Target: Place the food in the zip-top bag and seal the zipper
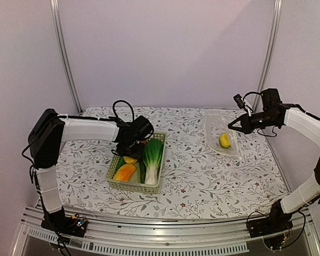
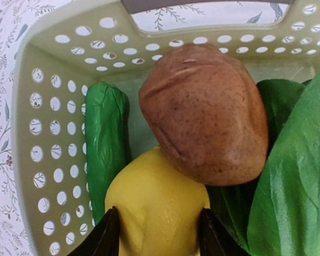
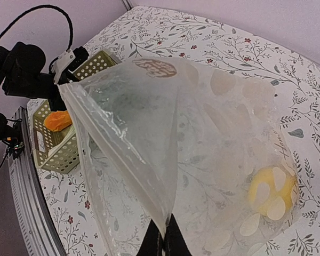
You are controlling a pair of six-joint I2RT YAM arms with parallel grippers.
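Observation:
My left gripper is down in the green basket (image 1: 120, 183), its fingers on either side of a yellow fruit (image 2: 157, 186); whether they grip it is unclear. Around it lie a brown potato (image 2: 202, 112), a green cucumber (image 2: 104, 138), an orange pepper (image 1: 125, 172) and bok choy (image 1: 152, 157). My right gripper is shut on the top edge of the clear zip bag (image 3: 122, 122), holding it up at the table's right. A yellow item (image 1: 224, 141) lies inside the bag.
The patterned table (image 1: 202, 186) is clear in the middle and front. Walls stand at the back and both sides; a metal rail (image 1: 165, 229) runs along the front edge.

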